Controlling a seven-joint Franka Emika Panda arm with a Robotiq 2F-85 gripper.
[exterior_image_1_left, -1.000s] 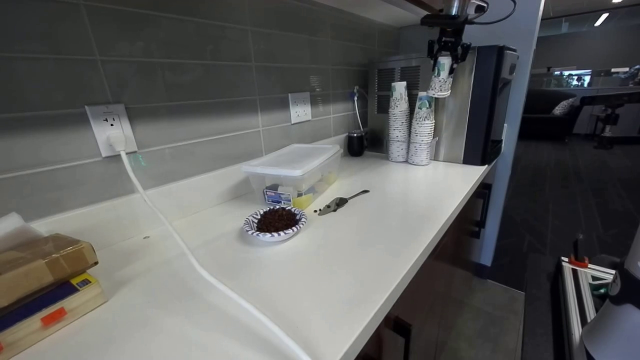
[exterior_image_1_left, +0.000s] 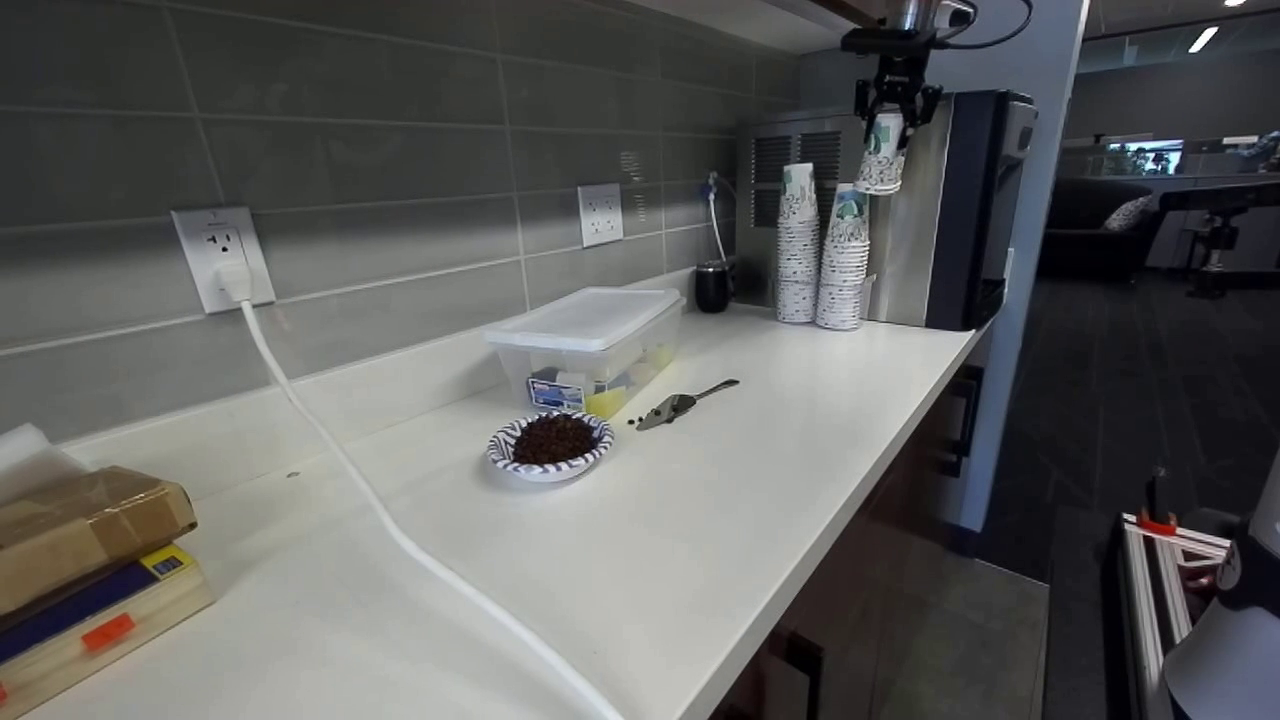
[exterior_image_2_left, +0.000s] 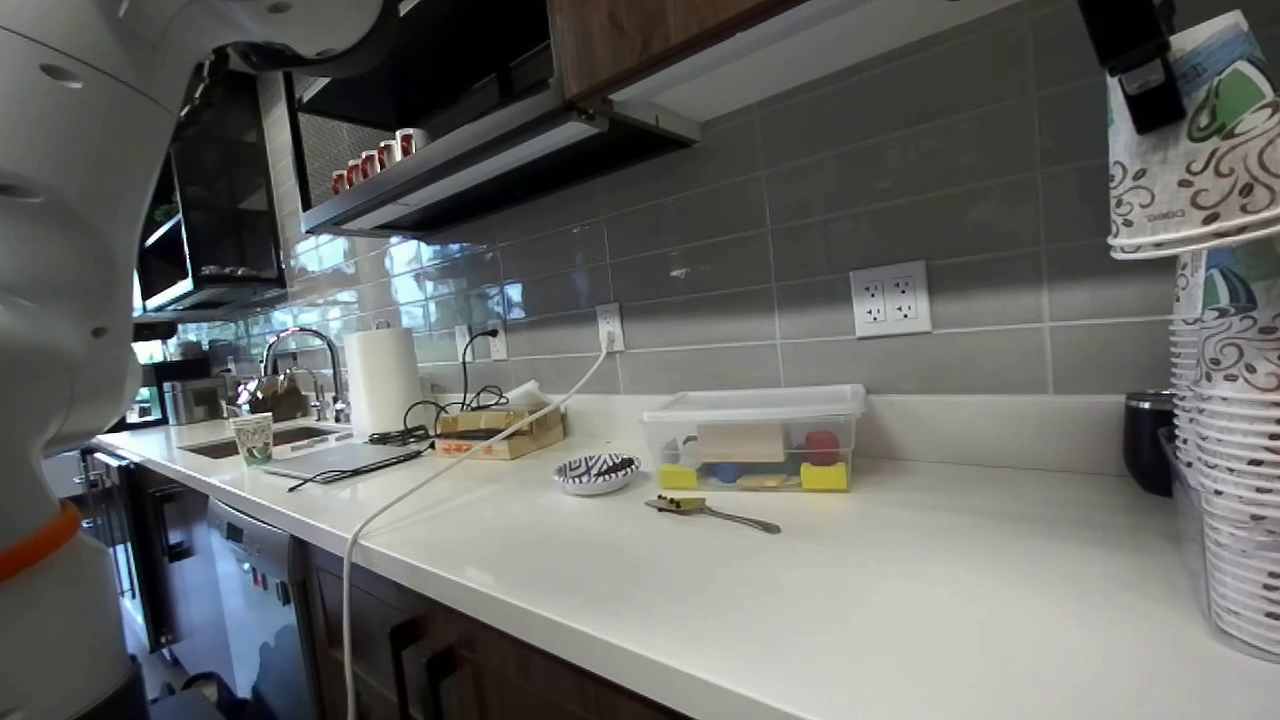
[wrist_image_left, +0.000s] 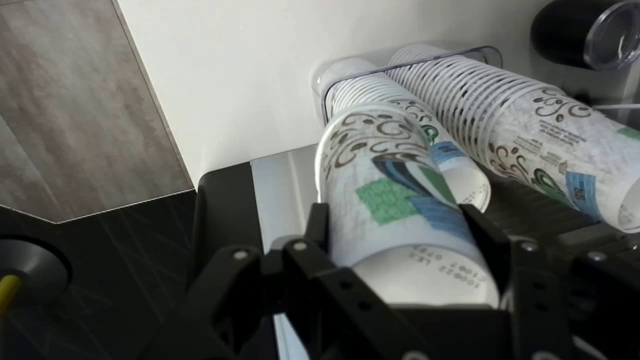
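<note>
My gripper (exterior_image_1_left: 890, 120) is shut on an upside-down paper cup (exterior_image_1_left: 882, 170) with a brown swirl and green pattern. The cup hangs in the air, mouth down, in front of the steel machine. In the wrist view the held cup (wrist_image_left: 390, 180) lies between the two dark fingers, its printed base toward the camera; a second rim below it in the second exterior view suggests more than one cup may be nested. Two tall stacks of the same cups stand on the counter just beside it: a nearer stack (exterior_image_1_left: 845, 258) and a farther stack (exterior_image_1_left: 797, 246).
A patterned bowl (exterior_image_1_left: 551, 466) of dark brown grounds or beans, a serving spatula (exterior_image_1_left: 684, 406) and a lidded clear bin (exterior_image_1_left: 588, 342) sit mid-counter. A black tumbler (exterior_image_1_left: 713, 288) stands near the wall. A white cable (exterior_image_1_left: 408, 546) crosses the counter, whose front stretch is clear.
</note>
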